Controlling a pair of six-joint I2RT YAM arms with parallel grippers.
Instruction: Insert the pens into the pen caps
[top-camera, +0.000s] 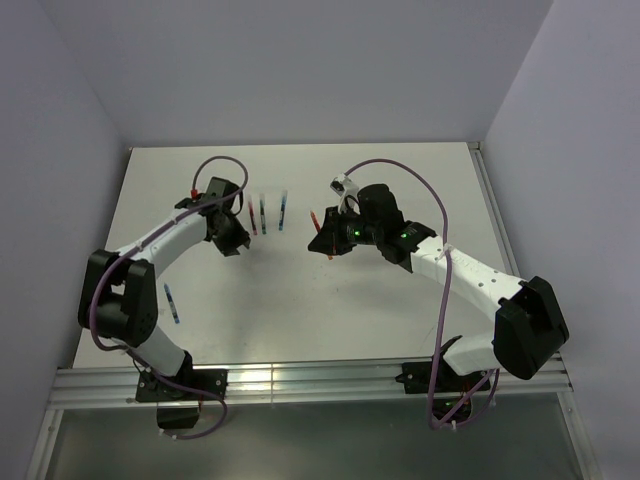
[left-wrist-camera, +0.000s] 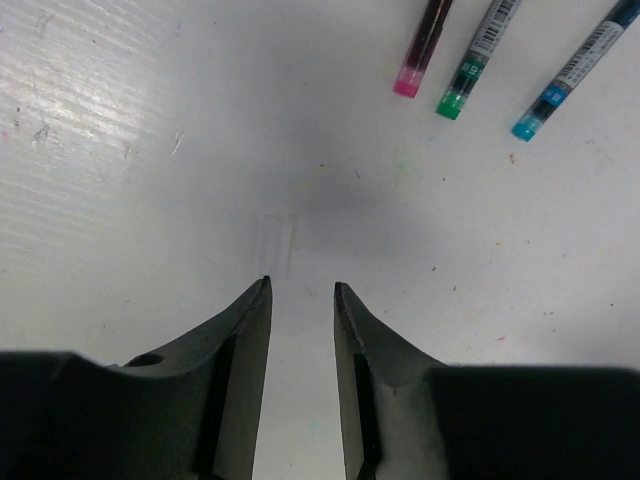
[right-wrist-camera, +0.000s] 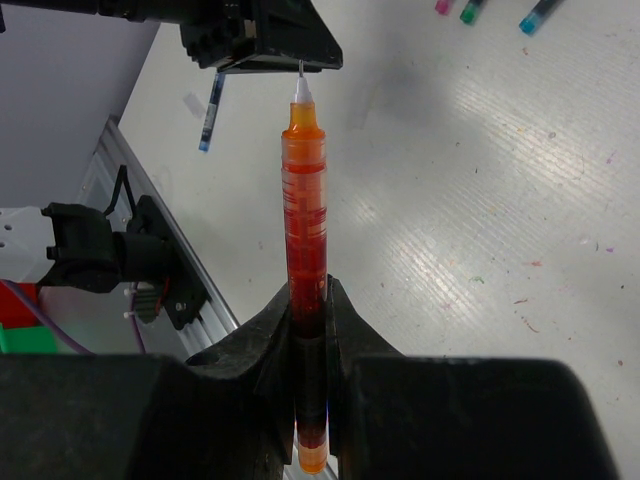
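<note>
My right gripper (top-camera: 322, 238) holds an orange pen (right-wrist-camera: 305, 220) upright between its fingers; in the right wrist view its white nib points up and away from the gripper. My left gripper is open and empty above the white table. Beyond its fingers lie a pink pen (left-wrist-camera: 420, 50), a green pen (left-wrist-camera: 475, 60) and a blue pen (left-wrist-camera: 570, 75), side by side near the back left of the table in the top view.
Another blue pen (top-camera: 171, 303) lies alone at the left front. The middle and right of the table are clear apart from marks. Metal rails run along the front edge.
</note>
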